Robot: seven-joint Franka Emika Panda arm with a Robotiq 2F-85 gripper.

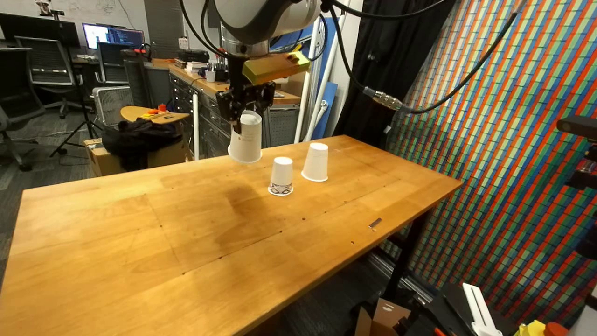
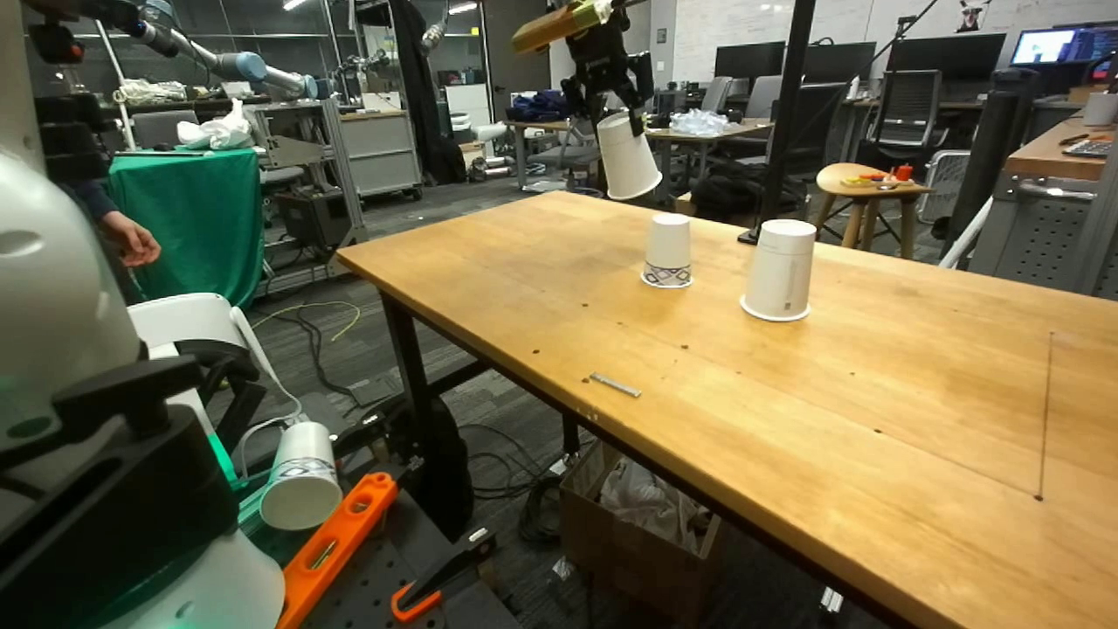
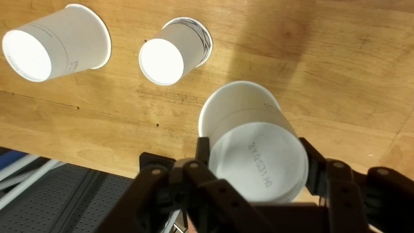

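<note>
An upside-down white paper cup (image 1: 246, 141) hangs in the air above the back of the table, with my gripper (image 1: 244, 116) shut on it near its base. In the wrist view the held cup (image 3: 258, 161) shows its printed bottom, with a finger (image 3: 202, 149) on either side. A small white cup with a dark patterned band (image 1: 281, 177) stands upside down on the table. Beside it, a larger plain white cup (image 1: 316, 162) is also upside down. Exterior view 2 shows the held cup (image 2: 628, 157) slightly tilted, clear of the small cup (image 2: 668, 252) and the large cup (image 2: 780, 271).
Most of the wooden table (image 1: 140, 241) is bare. A small metal strip (image 2: 615, 384) lies near one edge. At the back edge a black post (image 2: 783, 126) rises from the table. Another patterned cup (image 2: 301, 477) lies off the table beside an orange level (image 2: 341, 545).
</note>
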